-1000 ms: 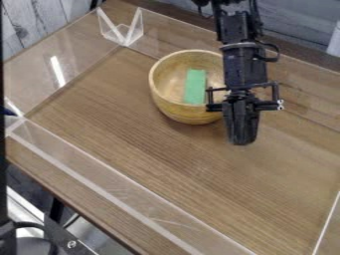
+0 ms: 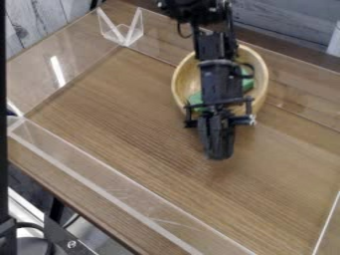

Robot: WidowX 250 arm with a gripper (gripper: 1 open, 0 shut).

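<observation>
My gripper reaches down from the top of the camera view, a black arm with its tip low over the wooden table. Behind it is a tan bowl, largely hidden by the arm, with a green object inside. Whether the gripper's fingers are open or shut, or hold anything, is unclear.
A small clear plastic container stands at the back left. Black cables and hardware lie at the lower left edge. The table's left and front are mostly bare.
My gripper has moved left and a little toward the front, so the arm now covers much of the bowl and the green object.
</observation>
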